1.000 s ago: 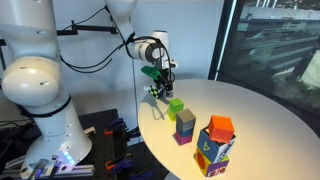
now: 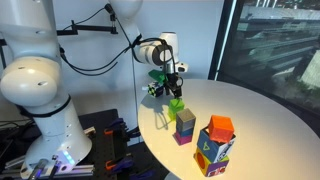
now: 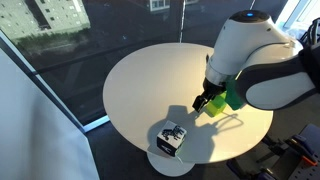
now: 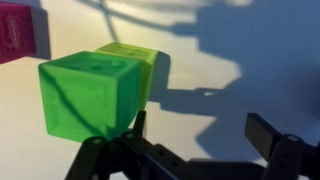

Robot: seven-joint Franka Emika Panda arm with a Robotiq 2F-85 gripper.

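A bright green block [image 4: 80, 100] shows large at the left of the wrist view, with a yellow-green block [image 4: 143, 57] partly hidden behind it. In exterior view 1 this green pair [image 2: 176, 108] stands as a small stack on the round table. My gripper is open, its fingers wide apart and only bare table and shadow between them. Its left fingertip [image 4: 139, 123] overlaps the green block's right edge in the picture; contact cannot be judged. From the second exterior side, the gripper [image 3: 203, 102] appears beside the green blocks [image 3: 216, 103].
Nearby stands a grey-and-purple block stack [image 2: 185, 126], and closer to the camera a larger multicoloured stack with a red-orange top [image 2: 220, 128]. A black-and-white box [image 3: 168, 138] lies near the table's edge. Much of the white tabletop [image 3: 145, 80] is bare.
The gripper has moved rightward in exterior view 1, from the left of the green stack to close above it. The block stacks appear unmoved.
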